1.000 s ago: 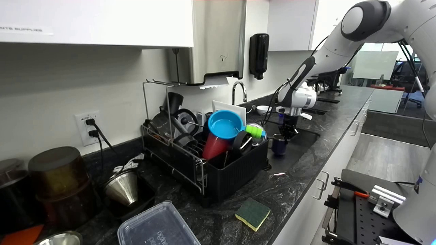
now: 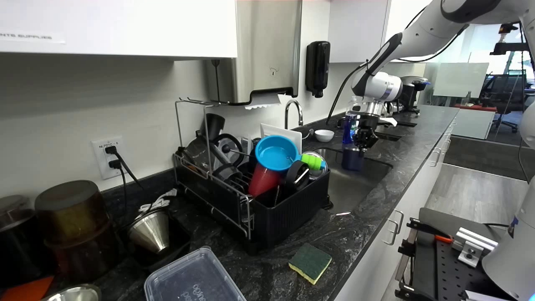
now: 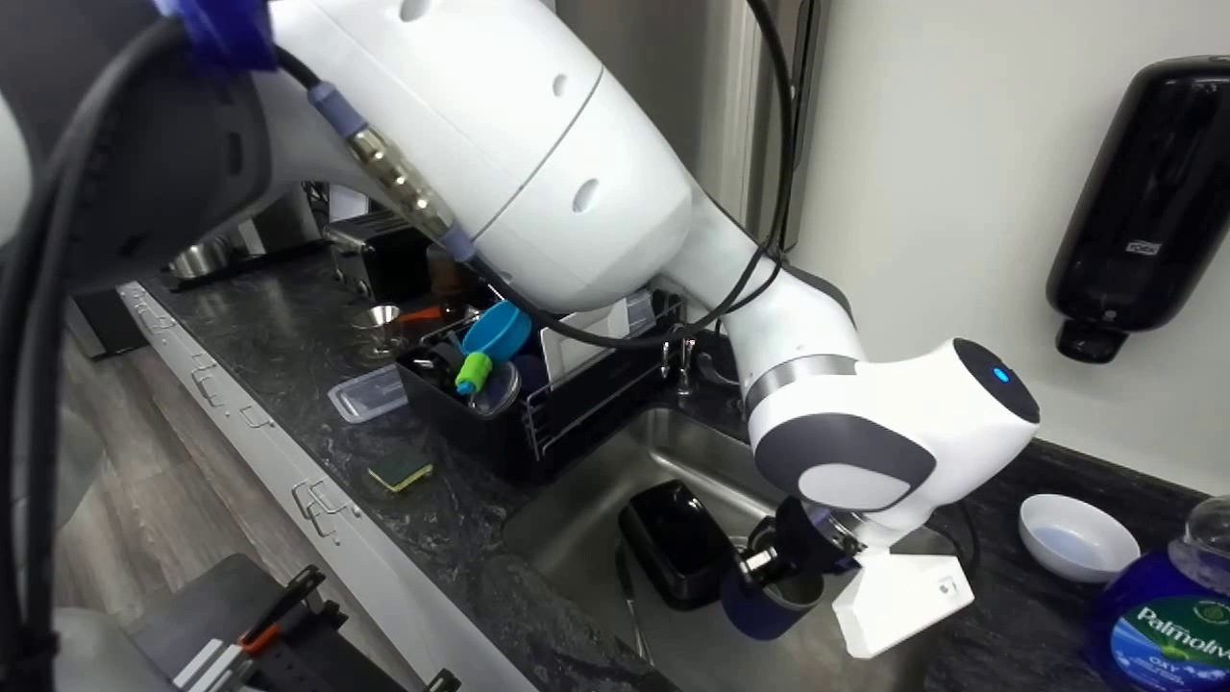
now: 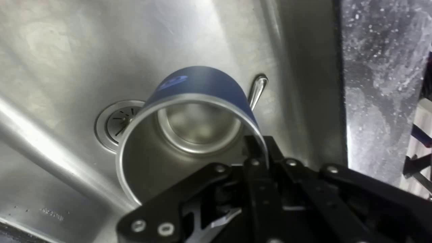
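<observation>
A dark blue cup (image 2: 352, 159) with a bare metal inside hangs over the sink, and my gripper (image 2: 365, 140) is shut on its wall. The wrist view looks down into the empty cup (image 4: 202, 83); one finger reaches inside the rim and the other lies outside, so the wall is pinched at my gripper. From the other side, the cup (image 3: 755, 611) appears tilted a little, with my gripper (image 3: 761, 561) at its rim. The cup's underside is hidden in the wrist view.
The steel sink (image 3: 553, 507) holds a black container (image 3: 680, 542) and a utensil (image 4: 257, 89). A full dish rack (image 2: 296, 215) stands beside it. Behind the sink are a faucet (image 2: 294, 108), a white bowl (image 3: 1078, 536) and a blue soap bottle (image 3: 1170, 611). A sponge (image 2: 311, 263) lies on the counter.
The arm has lifted and moved away from the dish rack, rightward in exterior view 1. The cup has risen with it from lower in the sink.
</observation>
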